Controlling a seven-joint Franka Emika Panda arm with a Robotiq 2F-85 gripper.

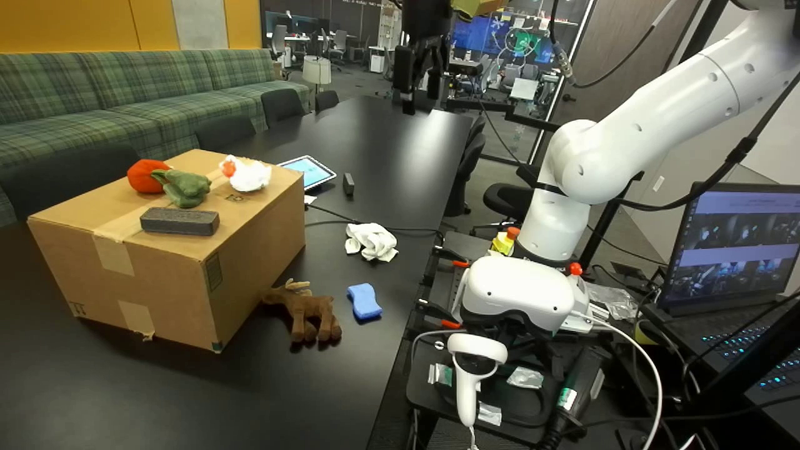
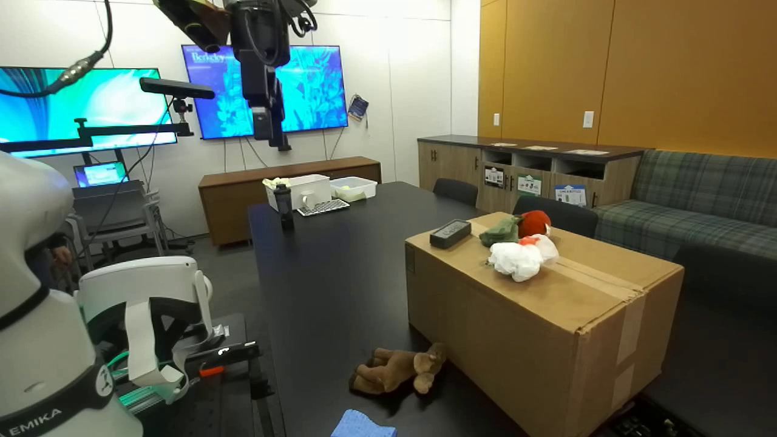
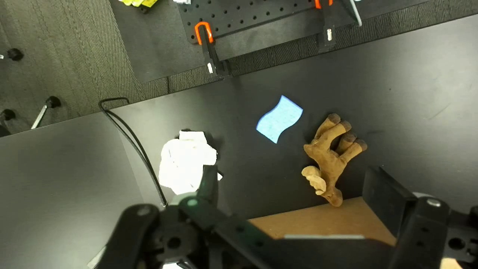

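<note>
My gripper is open and empty, its two fingers far apart in the wrist view. In exterior view 1 the gripper [image 1: 420, 86] hangs high above the black table, clear of everything on it. Below lie a brown moose toy [image 3: 330, 157] on its side, a blue sponge [image 3: 280, 118] and a crumpled white cloth [image 3: 183, 161]. On top of the cardboard box [image 1: 255, 262] rest a dark eraser block [image 1: 180, 221], a red plush [image 1: 146, 176], a green plush [image 1: 184, 187] and a white plush [image 1: 247, 174].
The moose lies against the box's side. A black cable [image 3: 134, 139] runs near the cloth. A tablet [image 1: 307, 171] and another dark block [image 1: 348, 184] sit behind the box. White bins [image 2: 309, 189] and a black bottle [image 2: 284, 206] stand at the table's far end.
</note>
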